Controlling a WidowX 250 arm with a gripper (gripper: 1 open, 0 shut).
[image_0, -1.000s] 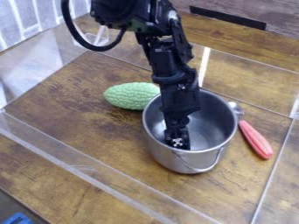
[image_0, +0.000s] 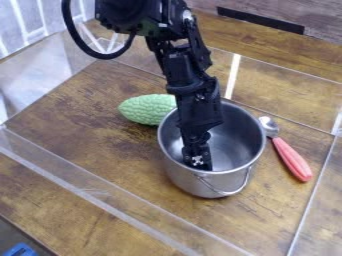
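A black robot arm comes down from the top centre, and its gripper (image_0: 195, 150) is lowered inside a steel pot (image_0: 222, 178) with a wire handle. The fingertips sit low within the pot near its left side; the gripper looks open, though what lies between the fingers is hard to make out.
A green textured corn-like object (image_0: 146, 108) lies behind the pot at left. A spoon with a red handle (image_0: 293, 161) lies to the right. The wooden surface (image_0: 74, 150) is clear at left, with clear plastic edges around it and a blue item at the bottom left corner.
The gripper and the pot have shifted slightly leftward, the gripper a little up within the pot. The other objects stay where they were.
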